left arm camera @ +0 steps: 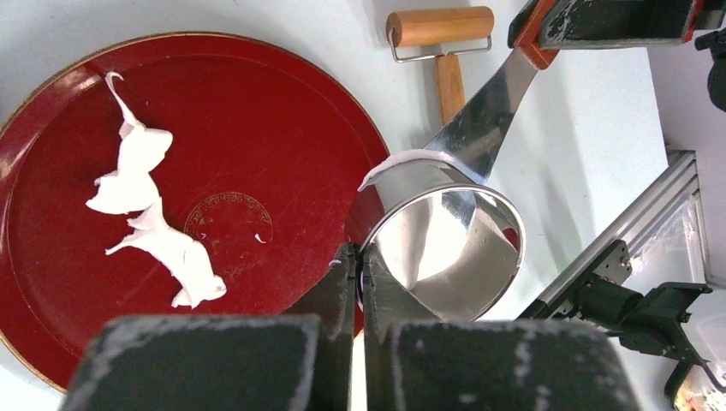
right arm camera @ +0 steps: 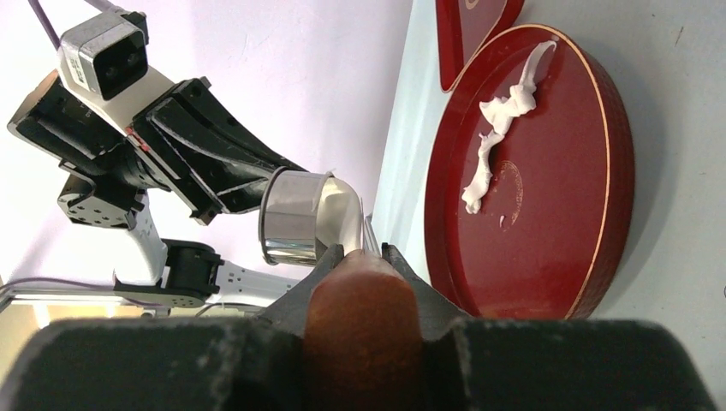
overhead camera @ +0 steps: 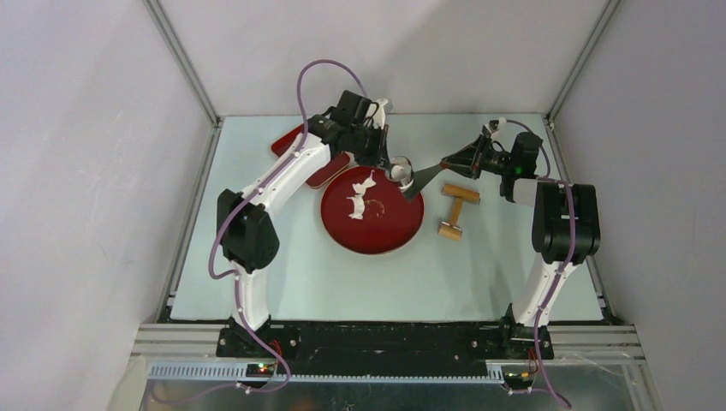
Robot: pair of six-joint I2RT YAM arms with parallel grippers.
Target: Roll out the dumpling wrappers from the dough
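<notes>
My left gripper is shut on the rim of a steel ring cutter (left arm camera: pixel 441 240), held over the red round tray (left arm camera: pixel 282 111). My right gripper is shut on the wooden-handled scraper (right arm camera: pixel 360 300), whose steel blade (left arm camera: pixel 488 111) reaches to the cutter's far side. A pale band of dough lies along the cutter's edge there. White torn dough pieces (left arm camera: pixel 180 257) lie on the tray's left half.
A double-ended wooden roller (overhead camera: pixel 458 210) lies right of the tray. A red rectangular tray (overhead camera: pixel 287 137) lies behind the round tray, upper left. The table's front and left are clear.
</notes>
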